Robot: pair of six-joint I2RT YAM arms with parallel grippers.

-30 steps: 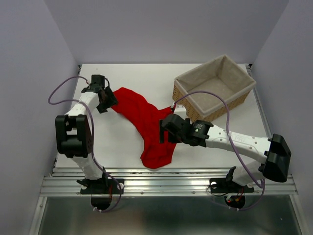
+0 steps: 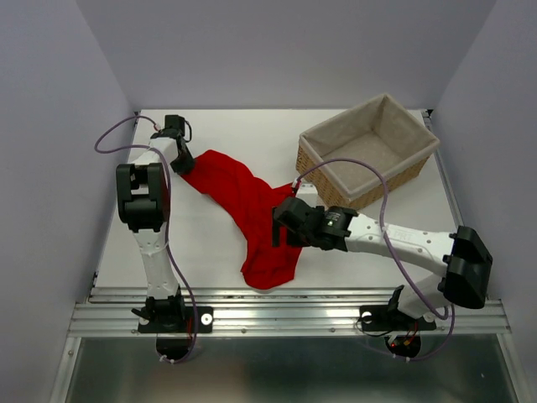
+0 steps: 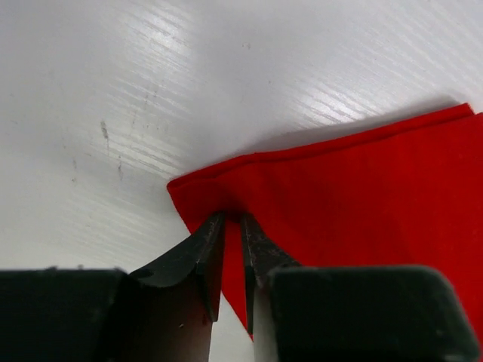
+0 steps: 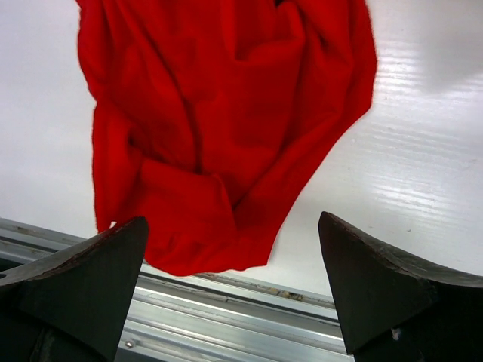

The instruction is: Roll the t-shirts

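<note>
The red t-shirt point(image 2: 243, 210) lies crumpled and elongated from upper left to the front middle of the white table point(image 2: 201, 252). My left gripper is at the shirt's upper-left corner point(image 3: 339, 196), its fingertips close together and only part open over the folded edge; whether cloth is between them is unclear. My right gripper stands open above the lower part of the shirt point(image 4: 226, 113), with nothing held between its fingers.
A wicker basket point(image 2: 358, 191) with a grey lining, looking empty, sits at the back right. Bare table surrounds the shirt on the left and at the back. A metal rail point(image 2: 252, 306) runs along the front edge.
My left gripper has moved to the shirt's upper-left corner and its arm has shifted right. My right arm has shifted slightly, still over the shirt.
</note>
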